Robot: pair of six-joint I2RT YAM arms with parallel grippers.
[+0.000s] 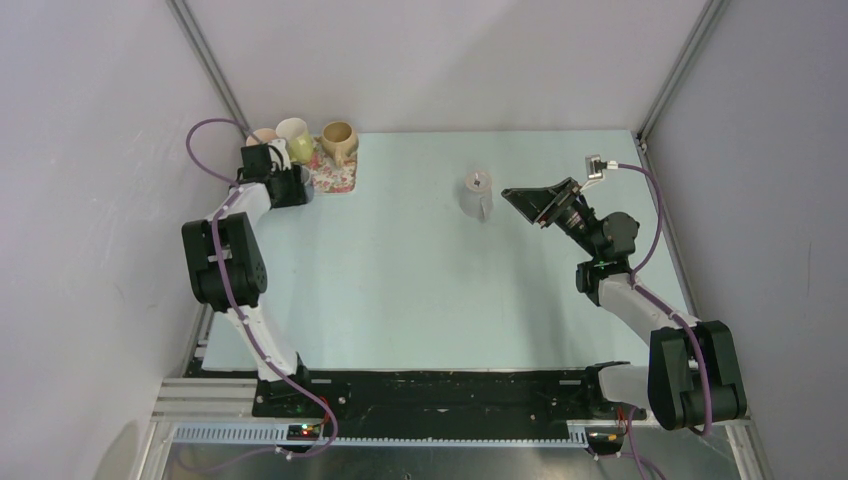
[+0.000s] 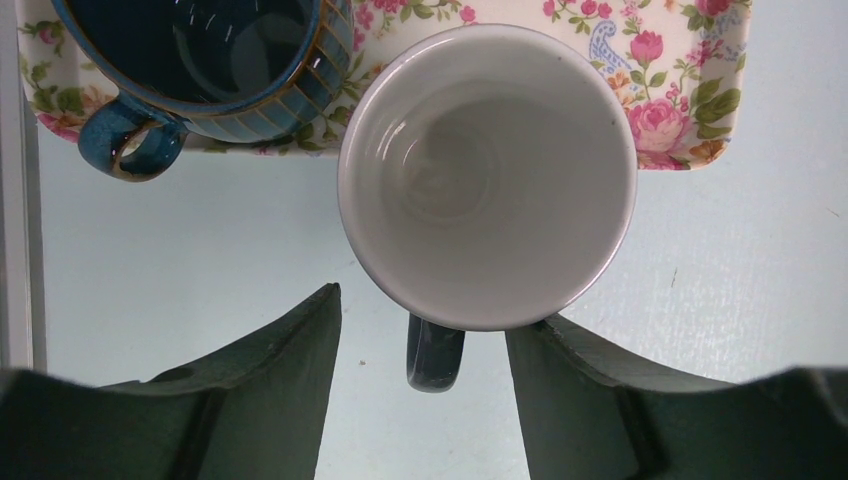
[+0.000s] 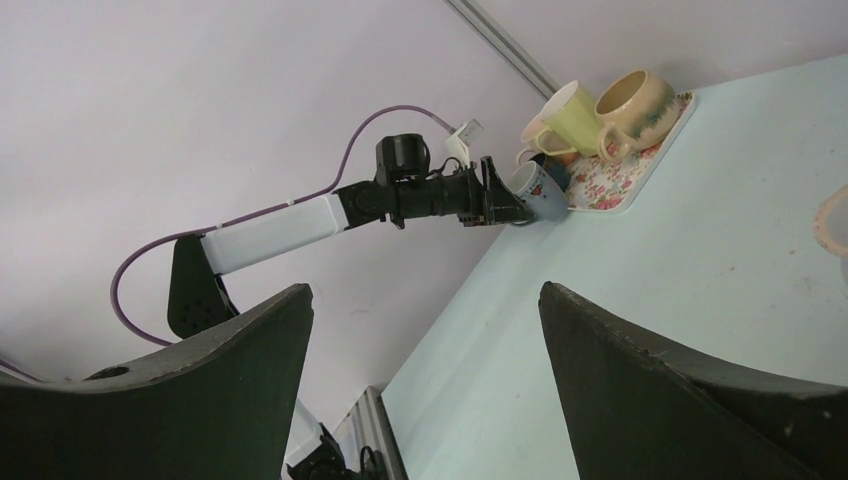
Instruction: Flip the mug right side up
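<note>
An upside-down mug (image 1: 476, 195) stands in the middle of the table in the top view, between the arms. My left gripper is at the tray corner, fingers apart on either side of the dark handle (image 2: 434, 365) of a white-interior mug (image 2: 487, 178), with gaps beside the handle. My right gripper (image 1: 515, 200) hangs open over the right half of the table, left of it only bare surface and the upside-down mug.
A floral tray (image 2: 680, 110) at the back left bears a blue mug (image 2: 230, 60), a yellow mug (image 1: 295, 135), a tan mug (image 1: 340, 138) and a pinkish mug (image 1: 263, 134). The middle and front of the table (image 1: 400, 290) are otherwise clear.
</note>
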